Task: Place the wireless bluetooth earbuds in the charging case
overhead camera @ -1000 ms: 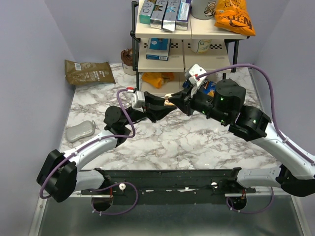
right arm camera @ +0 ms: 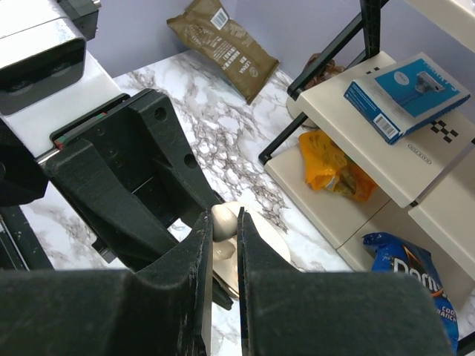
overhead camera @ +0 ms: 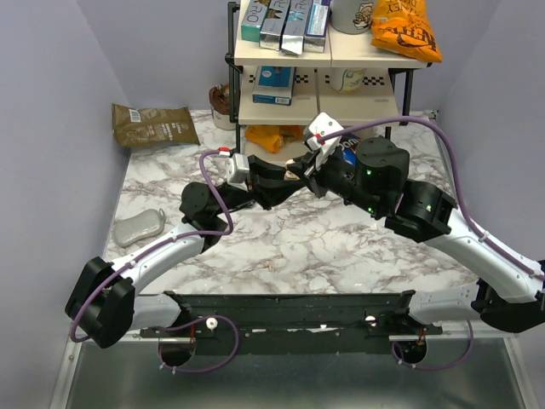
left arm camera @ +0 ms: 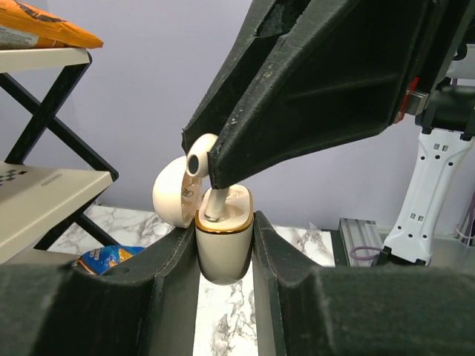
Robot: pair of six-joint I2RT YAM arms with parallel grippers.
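Observation:
The two arms meet at the centre of the top view. My left gripper is shut on the cream, gold-rimmed charging case (left arm camera: 230, 256), whose lid (left arm camera: 171, 193) is open. My right gripper is shut on an earbud (right arm camera: 224, 222), held just over the case with its stem (left arm camera: 217, 202) reaching down into the case's top. The case's inside is mostly hidden by the earbud and fingers in the right wrist view.
A cream shelf rack (overhead camera: 277, 111) with boxes and snack bags stands at the back. A brown bag (overhead camera: 153, 125) and a grey pouch (overhead camera: 140, 227) lie left on the marble surface. The front middle is clear.
Compared with about a second ago, my right gripper and arm have shifted slightly left, toward the case. My left arm stays almost still.

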